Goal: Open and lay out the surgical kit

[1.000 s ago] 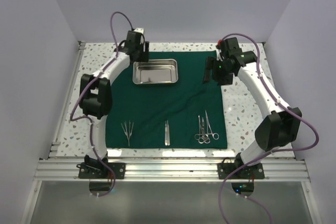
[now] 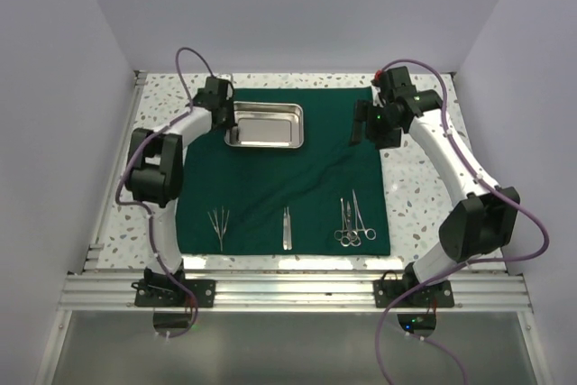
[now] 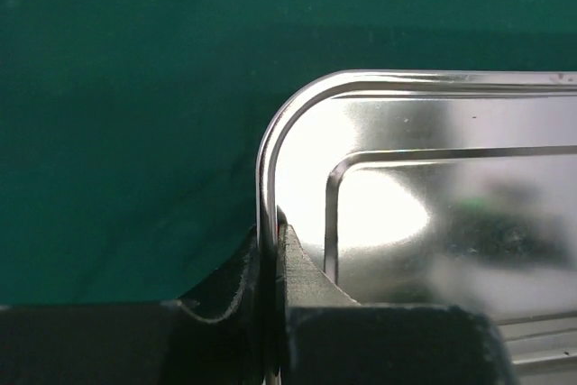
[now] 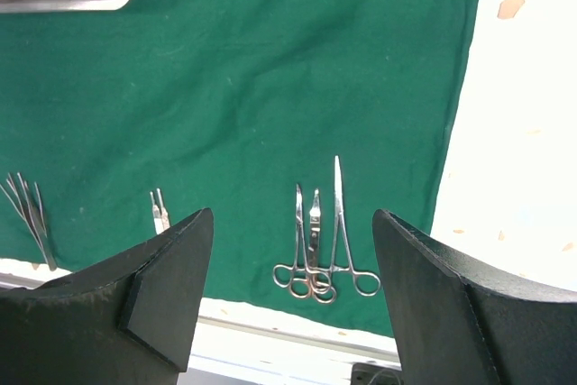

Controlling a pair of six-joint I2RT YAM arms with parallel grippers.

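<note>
A shallow metal tray (image 2: 270,125) lies at the back left of the green cloth (image 2: 279,182). My left gripper is shut on the tray's left rim, with one finger outside and one inside. Over the cloth's right edge, my right gripper is held apart, its fingers empty. Along the front of the cloth lie a fan of thin instruments (image 2: 219,225) at left, a slim pair of tools (image 2: 287,229) in the middle and several ring-handled instruments (image 2: 353,224) at right.
The cloth's centre is bare between the tray and the instruments. Speckled table (image 2: 419,196) shows at both sides, with a metal rail (image 2: 297,281) along the front.
My left gripper came from above the tray's back left corner down to its left side and took hold of the rim. The tray has shifted slightly left and forward. The right arm stays nearly still.
</note>
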